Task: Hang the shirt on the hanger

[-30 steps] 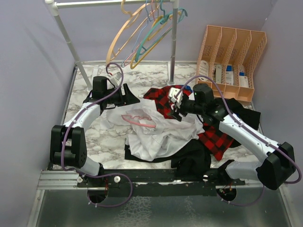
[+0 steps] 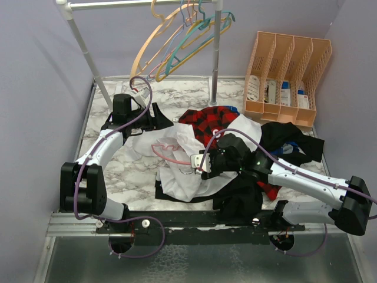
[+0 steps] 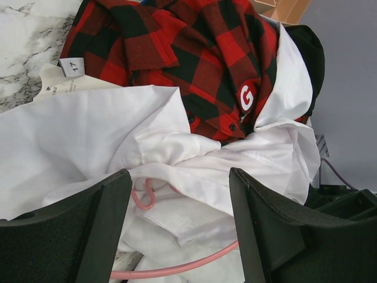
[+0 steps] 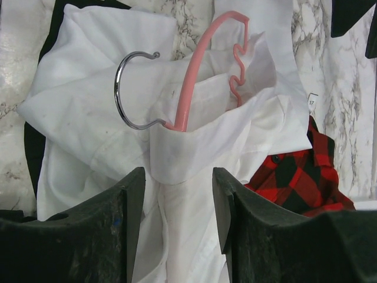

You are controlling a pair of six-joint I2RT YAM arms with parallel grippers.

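A white shirt (image 2: 184, 137) lies crumpled mid-table with a pink hanger (image 2: 171, 159) partly inside it. In the right wrist view, one arm of the hanger (image 4: 189, 82) and its metal hook (image 4: 118, 97) stick out of the white cloth (image 4: 200, 138); the other arm is covered. My right gripper is over the cloth by the hook, its fingers apart with white fabric visible beyond them. Reaching in from the left, my left gripper (image 2: 168, 121) hovers above the shirt's far left part. Its fingers (image 3: 112, 203) are spread, nothing gripped between them.
Red-and-black plaid cloth (image 2: 209, 122) and black cloth (image 2: 288, 141) lie beside the shirt. Several hangers (image 2: 177, 53) hang from the white rack (image 2: 215, 76) behind. A tan divided bin (image 2: 262, 62) stands at back right. Bare marble (image 2: 126, 183) shows at front left.
My right gripper has come leftward and toward the front, from near the plaid cloth to the white shirt beside the hanger. The left gripper has barely moved.
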